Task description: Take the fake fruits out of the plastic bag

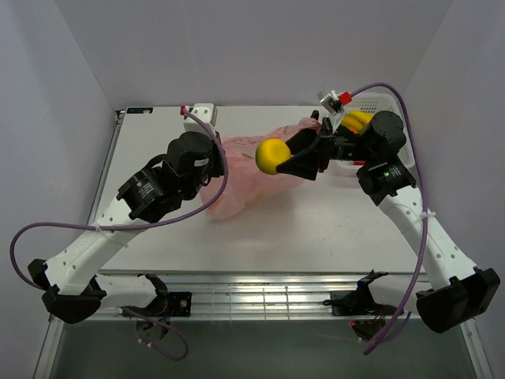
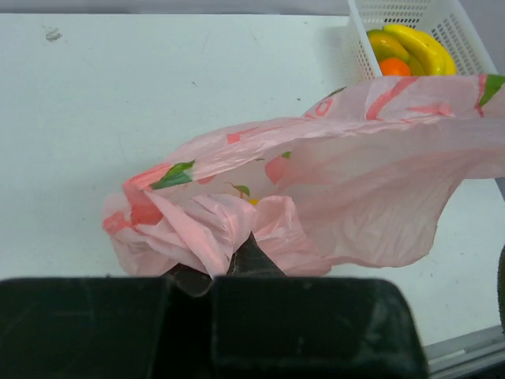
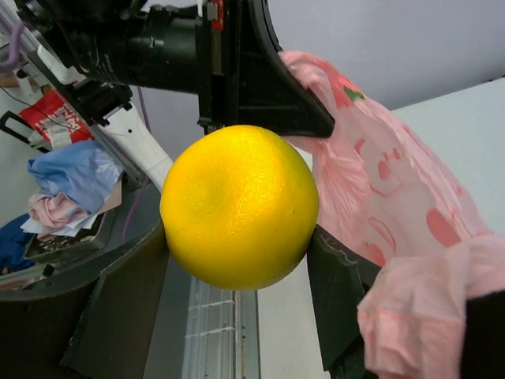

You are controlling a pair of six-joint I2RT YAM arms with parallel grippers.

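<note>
A pink plastic bag [image 1: 252, 185] [image 2: 347, 181] [image 3: 394, 174] hangs over the table, its crumpled end at my left gripper, which is shut on it. My right gripper [image 1: 296, 156] holds a round yellow fruit [image 1: 271, 156] [image 3: 239, 204] between its fingers, out in front of the bag. Pink plastic also drapes over the right gripper's side in the right wrist view. A small bit of yellow shows inside the bag in the left wrist view; what it is cannot be told.
A white perforated basket [image 1: 379, 101] [image 2: 363, 43] at the back right holds bananas [image 2: 418, 43], an orange fruit [image 2: 394, 68] and other fruit. The table's left part [image 1: 146, 142] is clear. Grey walls bound the sides and back.
</note>
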